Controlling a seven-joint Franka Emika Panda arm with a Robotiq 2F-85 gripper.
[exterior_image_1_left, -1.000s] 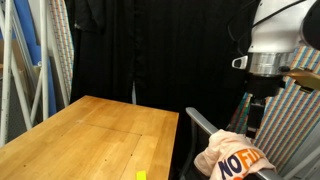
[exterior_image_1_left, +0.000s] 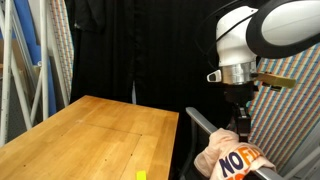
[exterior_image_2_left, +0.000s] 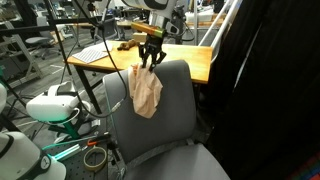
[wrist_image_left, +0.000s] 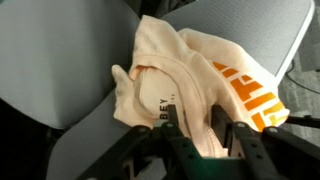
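A peach cloth (exterior_image_1_left: 226, 158) with bold "NO" lettering in dark blue and orange letters beside it drapes over the top of a grey chair back (exterior_image_2_left: 178, 100). Its front part hangs down the chair in exterior view 2, as a long peach flap (exterior_image_2_left: 146, 98). My gripper points down at the cloth's upper fold, its fingers (wrist_image_left: 170, 143) partly apart with peach fabric showing between and below them. Whether the pads press on the fabric is not clear. Small dark print marks the cloth in the wrist view.
A wooden table (exterior_image_1_left: 90, 135) stands beside the chair, mostly bare in exterior view 1, with a small yellow piece (exterior_image_1_left: 141, 175) at its edge. A chair armrest or frame bar (exterior_image_1_left: 202, 121) runs near the cloth. Black curtain (exterior_image_1_left: 135, 50) hangs behind.
The arm has come left and lower over the cloth. The cloth's top is slightly raised around the fingertips.
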